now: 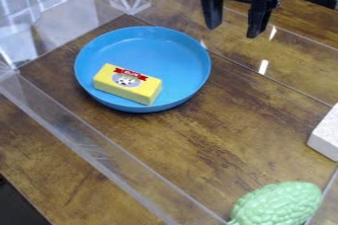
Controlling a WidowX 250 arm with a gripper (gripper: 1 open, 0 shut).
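My black gripper hangs at the top of the view, above and to the back right of the blue plate, its two fingers apart with nothing visible between them. The blue plate rests on the wooden surface at centre left. On it lies a yellow box with a red label, toward the plate's front.
A green cabbage-like object lies at the front right, and a white block sits at the right edge. Clear walls border the workspace. The wood between plate, block and green object is bare.
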